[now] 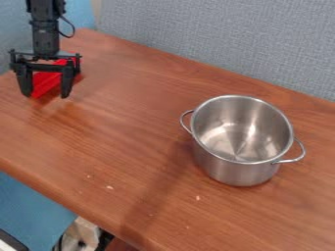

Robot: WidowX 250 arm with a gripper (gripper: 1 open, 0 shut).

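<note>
At the upper left of the camera view, my black gripper (46, 80) hangs low over a red object (49, 66) on the wooden table, its fingers open around it. The gripper hides much of that object, so its shape is hard to tell. A steel pot (240, 161) with two side handles stands on the right half of the table, well apart from the gripper.
The wooden table (124, 147) is bare between the gripper and the pot. Its left edge drops to a blue floor at the lower left. A grey padded wall (222, 34) runs along the back.
</note>
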